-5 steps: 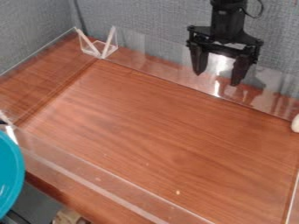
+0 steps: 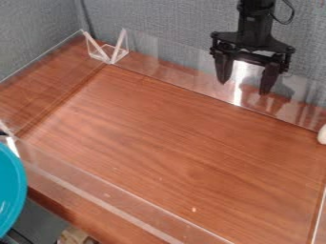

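My black gripper [image 2: 245, 76] hangs at the back right of the wooden tray [image 2: 173, 143], by the clear back wall, with its two fingers open and apart. I see nothing between them. The tray's floor is bare apart from a few tiny specks near the front.
A white bracket [image 2: 107, 50] stands at the back left corner. A cyan round object [image 2: 8, 191] is at the left front, outside the tray. A small white object [image 2: 321, 133] shows at the right edge. Clear rims border the tray, and grey padded walls rise behind.
My gripper has shifted slightly to the right over the last second, staying open. The rest looks the same.
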